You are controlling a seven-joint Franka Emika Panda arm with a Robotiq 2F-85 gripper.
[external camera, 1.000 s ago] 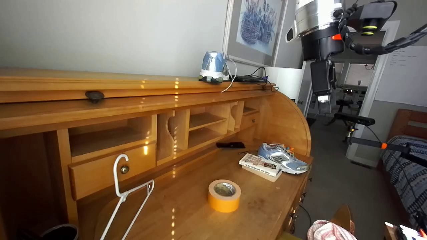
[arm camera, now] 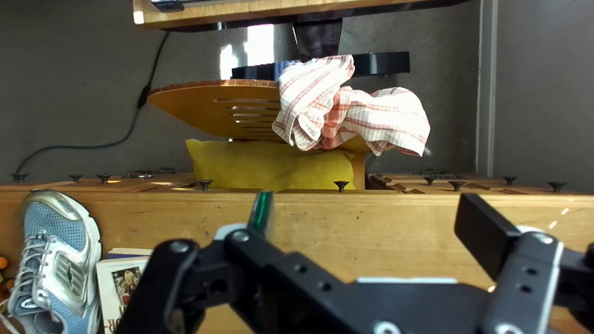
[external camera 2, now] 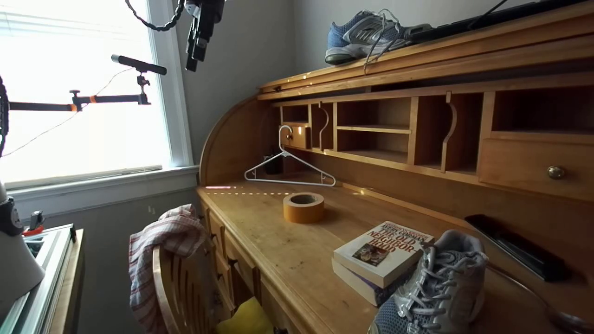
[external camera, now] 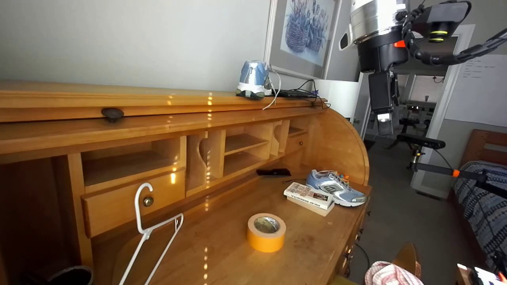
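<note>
High above the desk's front edge hangs my gripper, open, its fingers wide apart and empty in the wrist view. In exterior view 1 it [external camera: 385, 126] points down at the upper right, well clear of everything. An orange roll of tape [external camera: 266, 232] lies flat on the desk. Leaning at the desk's far end in exterior view 2 is a white hanger [external camera 2: 289, 182]. Two stacked books [external camera 2: 384, 253] lie beside a blue and grey shoe [external camera 2: 440, 289]. Another shoe [external camera 2: 362, 38] sits on the desk's top.
A wooden chair [arm camera: 217, 105] with a checked cloth [arm camera: 384, 114] and a yellow cushion [arm camera: 267, 164] stands at the desk front. The hutch cubbies [external camera 2: 373, 119] rise behind. A black object [external camera 2: 518, 247] lies near them. Bare desktop surrounds the tape.
</note>
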